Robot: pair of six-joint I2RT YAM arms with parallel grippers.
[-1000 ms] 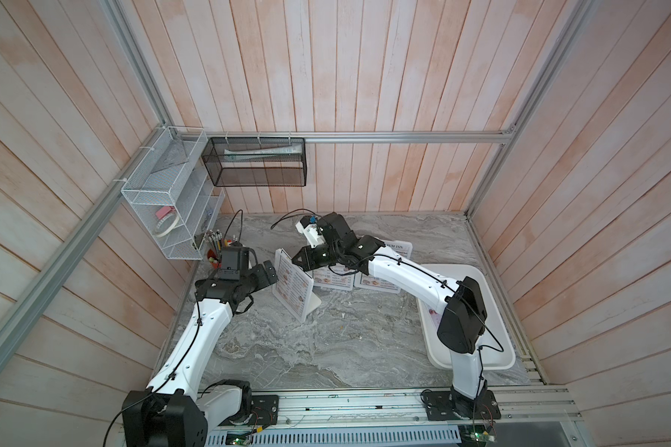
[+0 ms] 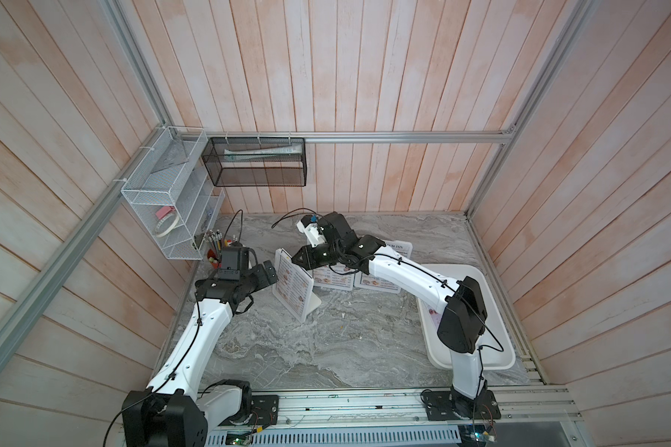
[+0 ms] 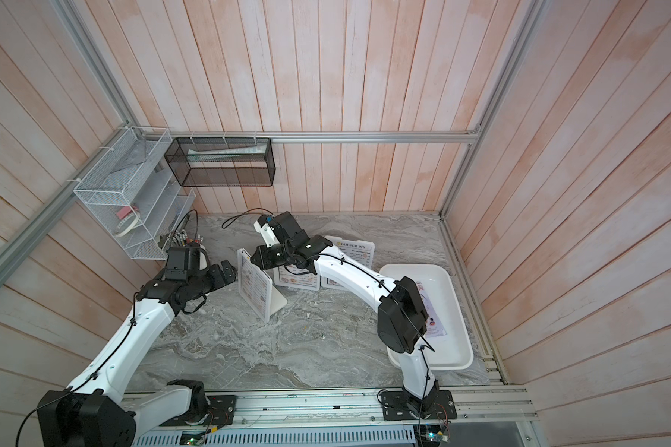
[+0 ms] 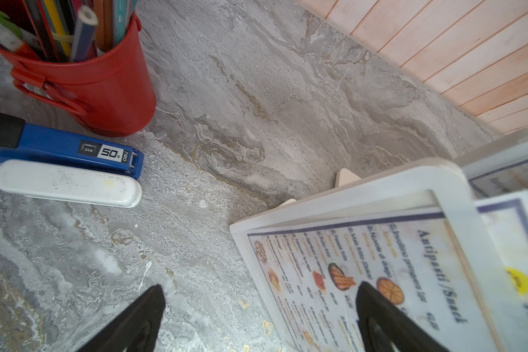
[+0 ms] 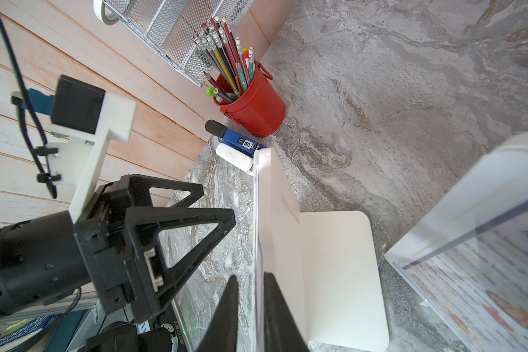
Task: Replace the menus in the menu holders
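Note:
A menu holder (image 2: 293,287) stands upright on the left middle of the counter, its white foot (image 5: 343,264) on the right side. In the left wrist view its menu (image 4: 352,275), headed "Antipasti/Snack", faces my left gripper. That gripper is open, empty, and apart from the holder. My right gripper is shut at the holder's upper edge; in the right wrist view that thin edge runs between its fingers. Whether the menu sheet is pinched too, I cannot tell. Two more holders stand behind my right arm, both holders (image 2: 380,283) showing their menus.
At the right is a white tray (image 3: 454,327) with a purplish sheet (image 3: 434,316) in it. A red pencil bucket (image 4: 108,88), a blue stapler (image 4: 76,146) and a white case (image 4: 70,183) sit at the left. The front counter (image 2: 350,342) is clear.

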